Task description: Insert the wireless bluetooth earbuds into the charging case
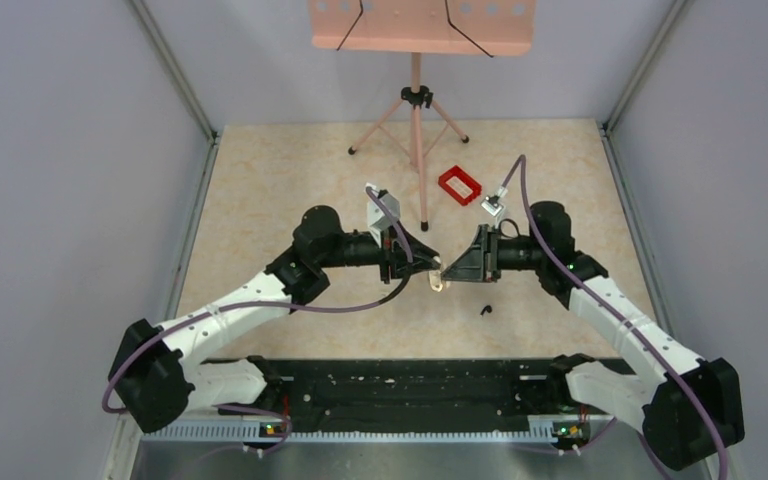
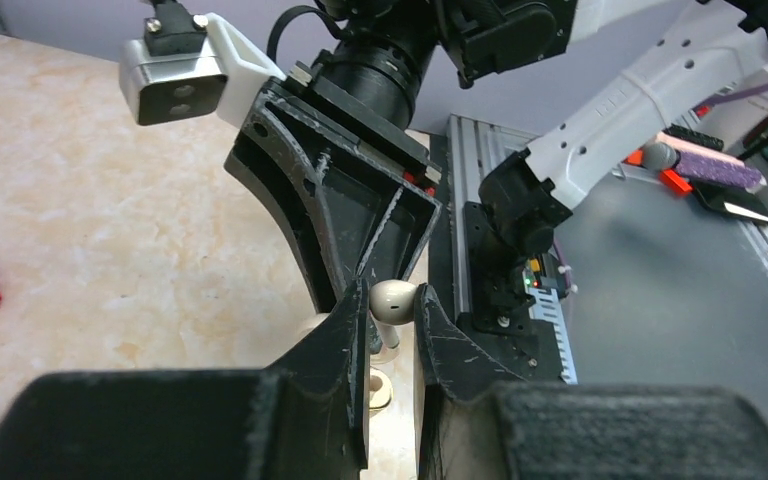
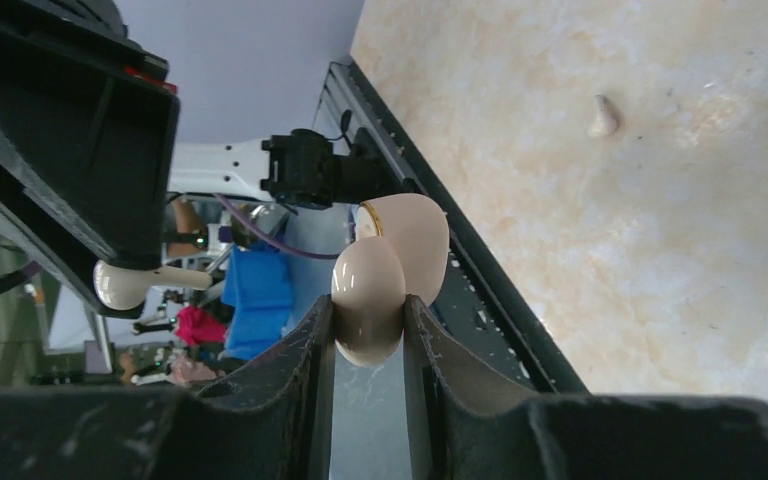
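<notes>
Between the arms in the top view, my right gripper is shut on the cream charging case. The right wrist view shows the case body between those fingers, its lid raised. My left gripper is shut on a cream earbud, whose stem points away toward the case. That held earbud is at the left of the right wrist view, apart from the case there. Another earbud lies loose on the table. The case's slots are mostly hidden.
A red tray stands at the back beside the pink stand. A small black object lies below the right gripper. The table's front half is mostly clear.
</notes>
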